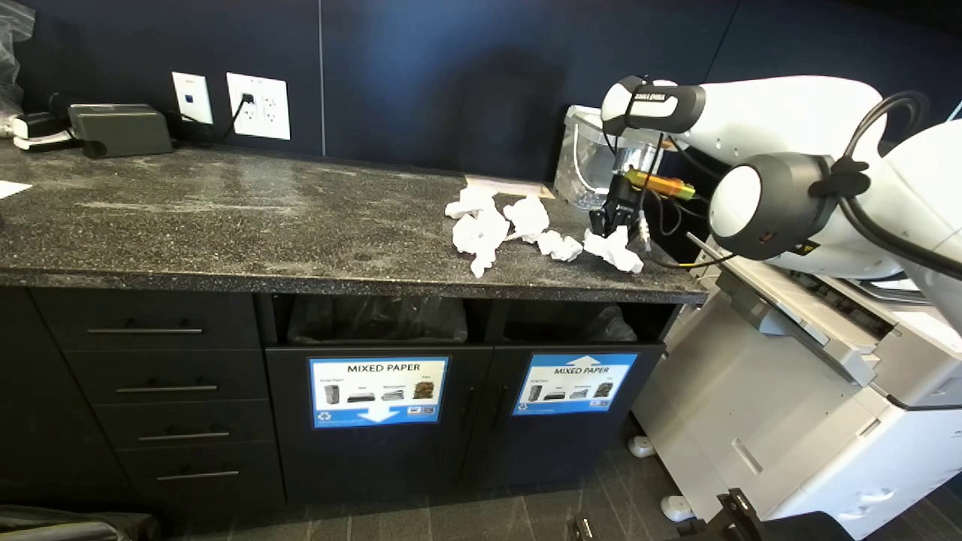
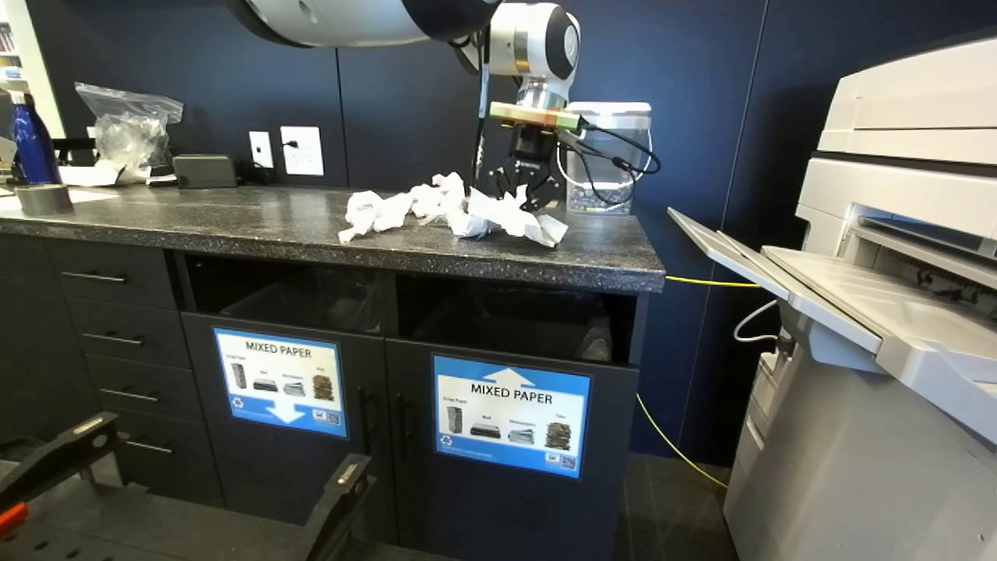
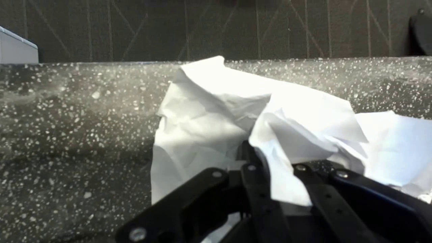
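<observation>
A crumpled white paper piece (image 1: 617,249) is at my gripper (image 1: 609,229) near the right end of the counter. In the wrist view my gripper is shut on this crumpled paper (image 3: 202,133), and a fold of it sticks out between the black fingers. A smaller crumpled paper (image 1: 560,246) lies just left of it. Farther left sit several more white wads (image 1: 480,231) in a loose cluster. In the second exterior view the held paper (image 2: 519,220) overlaps its neighbours, so any gap beneath it is hard to judge.
Behind the gripper stands a clear plastic bucket (image 2: 607,154). Below the counter (image 1: 270,225) are two lined bin openings (image 1: 379,320) above "MIXED PAPER" signs. A printer (image 1: 794,388) stands to the right. Counter space just left of the wads is bare, but a grey box and a plastic bag sit at the far left.
</observation>
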